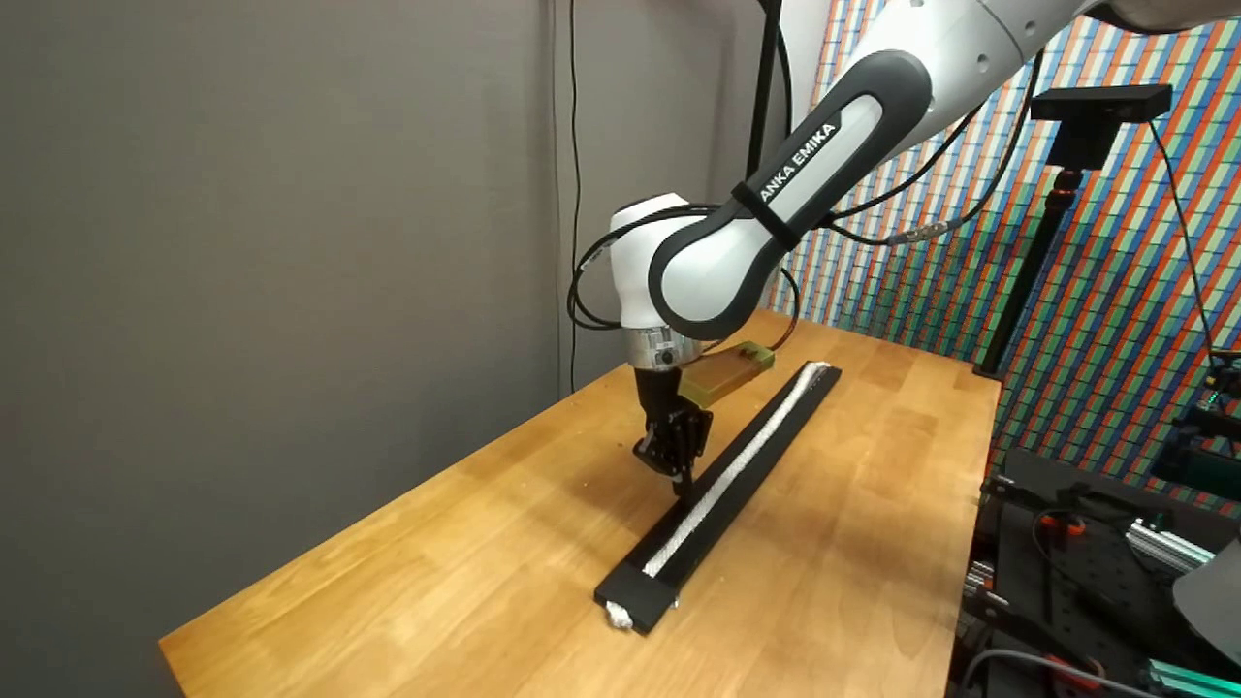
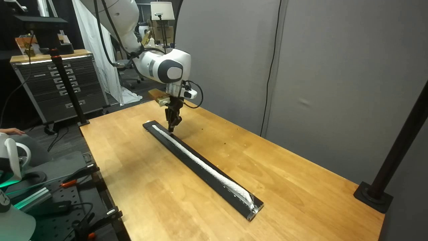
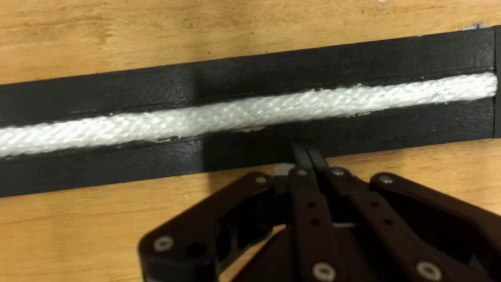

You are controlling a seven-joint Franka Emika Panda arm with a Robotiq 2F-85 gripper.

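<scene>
A white braided rope (image 3: 263, 110) lies along the groove of a long black channel (image 3: 155, 89) on the wooden table. In exterior view 1 the rope (image 1: 745, 465) runs nearly the channel's whole length, and a white tip sticks out past the black block at the near end. My gripper is shut, its fingers side by side with nothing showing between them. Its tips are over the channel's black side strip, beside the rope and apart from it. In exterior view 2 the gripper (image 2: 171, 131) is above the channel (image 2: 204, 165); whether the tips touch it I cannot tell.
Bare table (image 1: 465, 547) surrounds the channel on both sides. A grey wall (image 1: 349, 233) borders the back edge. Black camera stands (image 2: 377, 180) rise near the table's ends, and equipment fills the area beyond its front edge.
</scene>
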